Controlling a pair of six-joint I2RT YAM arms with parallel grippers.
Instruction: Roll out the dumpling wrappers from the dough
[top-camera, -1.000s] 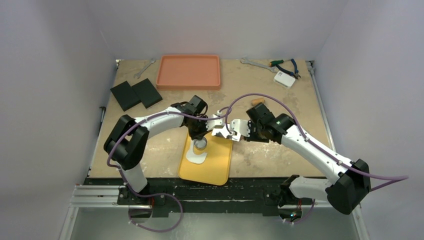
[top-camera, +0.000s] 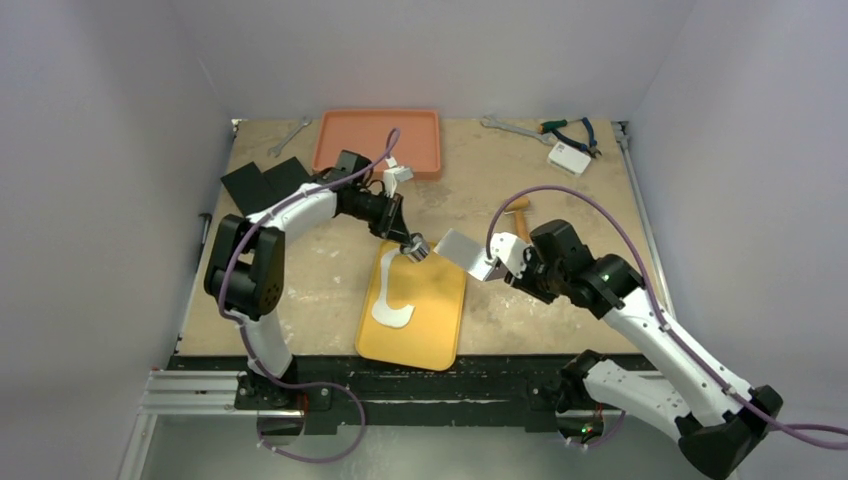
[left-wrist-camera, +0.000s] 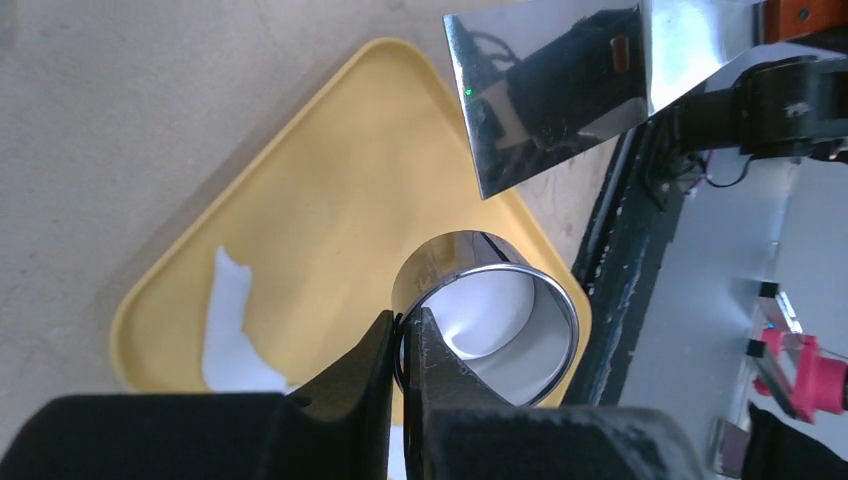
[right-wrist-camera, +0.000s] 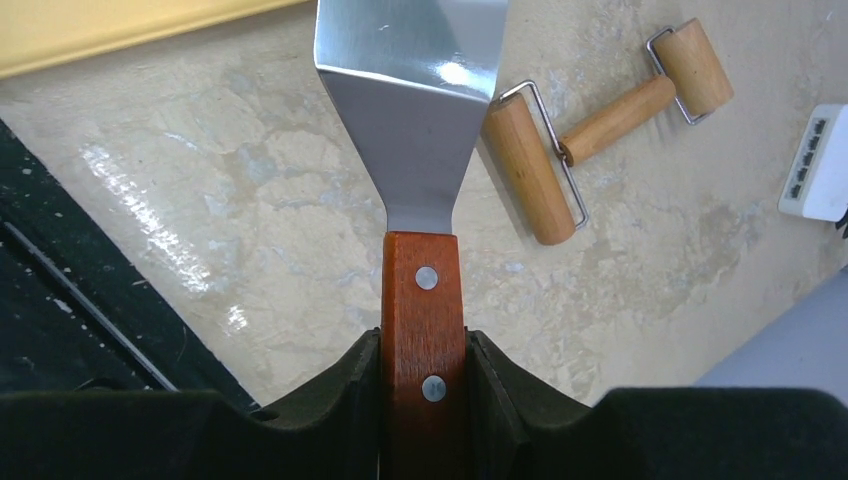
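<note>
A yellow tray (top-camera: 430, 320) holds a white dough piece (top-camera: 394, 313) at its left, with a long strip running up from it. My left gripper is shut on the rim of a steel ring cutter (left-wrist-camera: 475, 247), above the tray's back part, with white showing inside the ring. My right gripper is shut on the wooden handle of a steel scraper (right-wrist-camera: 420, 120), whose blade points left, toward the tray's back right in the top view.
Wooden rollers (right-wrist-camera: 530, 170) lie right of the tray. A pink tray (top-camera: 376, 135), dark squares (top-camera: 250, 190), wrenches (top-camera: 510, 125), pliers (top-camera: 585, 135) and a white box (top-camera: 568, 158) stand around the back and sides. The front right worktop is clear.
The left gripper has lifted the cutter away from the dough, moving toward the back. The right arm has shifted right with the scraper.
</note>
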